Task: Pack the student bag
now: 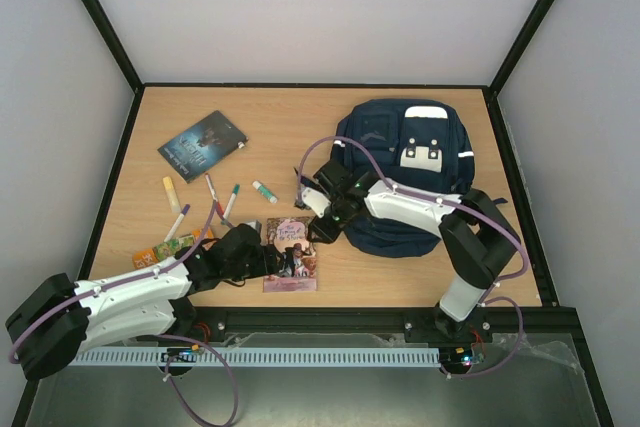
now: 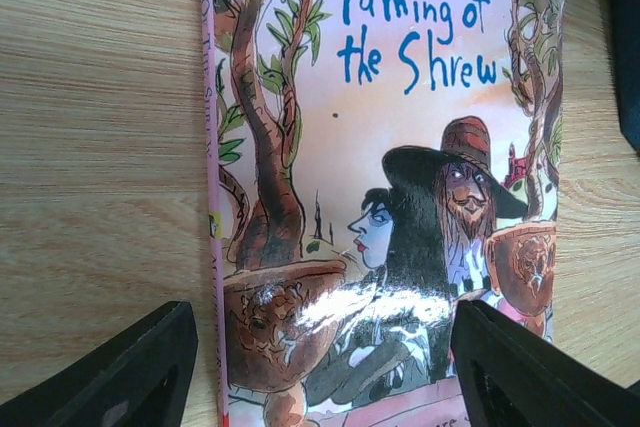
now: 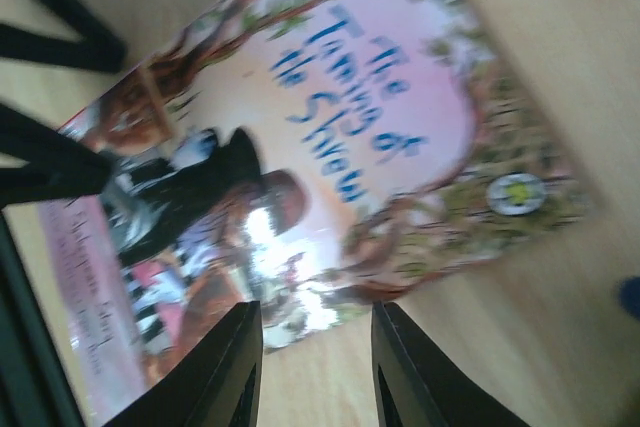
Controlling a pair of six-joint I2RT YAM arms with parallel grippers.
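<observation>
A pink illustrated book [image 1: 290, 277], "The Taming of the Shrew", lies flat near the table's front edge. Over its lower part my left gripper stands part open; its fingers [image 2: 485, 367] are apart, one over the cover [image 2: 420, 237] and one just left of it in the left wrist view. At the book's right side my right gripper is part open, nothing between its fingers, close to the edge of the cover [image 3: 330, 117]. One of the left gripper's dark fingers [image 3: 50, 162] reaches over the book. The navy backpack [image 1: 378, 132] lies at the right, partly hidden by my right arm.
A dark blue book [image 1: 203, 145] lies back left. Several markers, among them a yellow one [image 1: 171, 195], a glue stick [image 1: 264, 191] and an orange-green packet [image 1: 165, 250] lie at the left. Bare table [image 1: 290, 127] stretches between blue book and backpack.
</observation>
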